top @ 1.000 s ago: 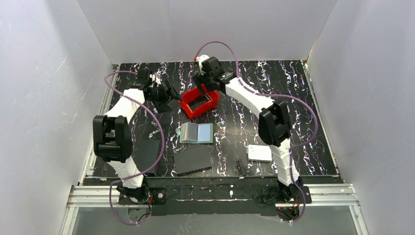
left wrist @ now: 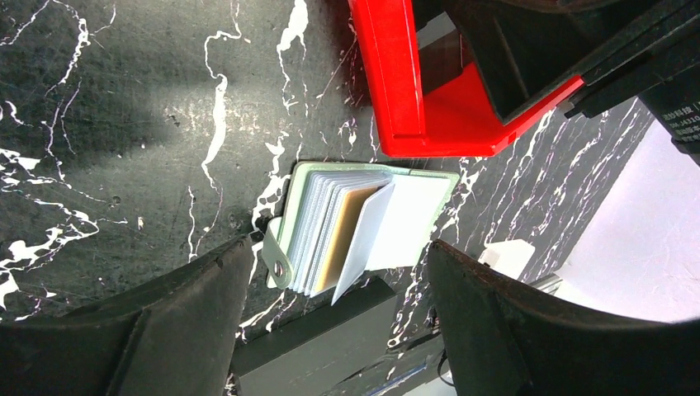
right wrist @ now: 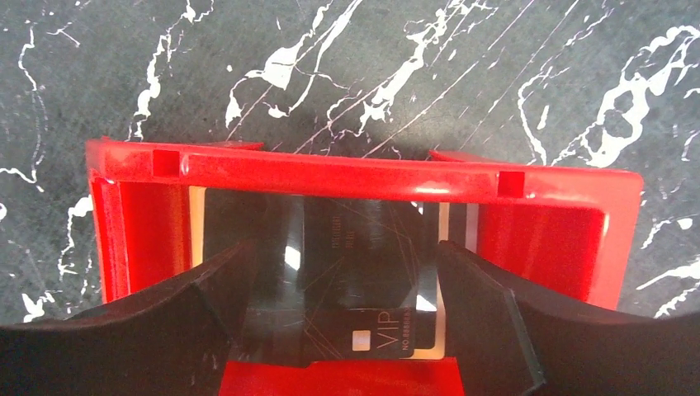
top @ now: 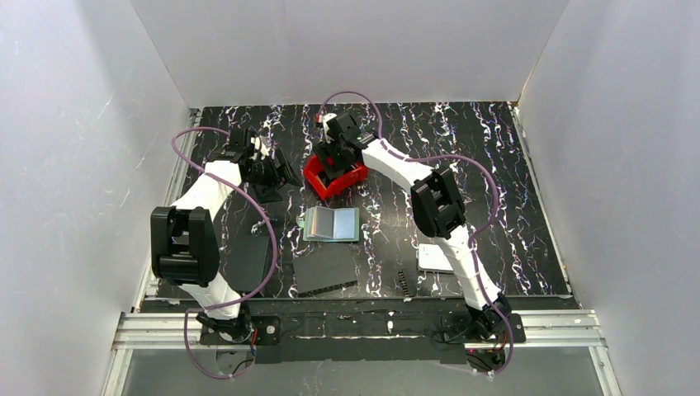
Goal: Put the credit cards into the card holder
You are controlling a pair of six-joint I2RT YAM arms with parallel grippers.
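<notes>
Black cards marked VIP (right wrist: 355,272) lie stacked in the red box (right wrist: 330,172), with a tan card edge showing at their sides. My right gripper is open over the box, one finger toward each side of the stack; whether the fingers touch the cards I cannot tell. The card holder (top: 332,223) lies spread open on the table just in front of the box, its clear sleeves (left wrist: 334,223) fanned up and a tan card or page visible among them. Left of the box, my left gripper (top: 279,172) stands open and empty, with the holder beyond its fingertips in the left wrist view.
Dark flat boxes (top: 324,268) lie in front of the holder, with another dark panel (top: 248,260) to the left. A white case (top: 434,258) and a small black strip (top: 404,282) rest at front right. The table's right side is otherwise clear.
My right gripper has moved left and come in over the card stack in the red box. The left arm has drawn back slightly to the left. Box and holder look unmoved.
</notes>
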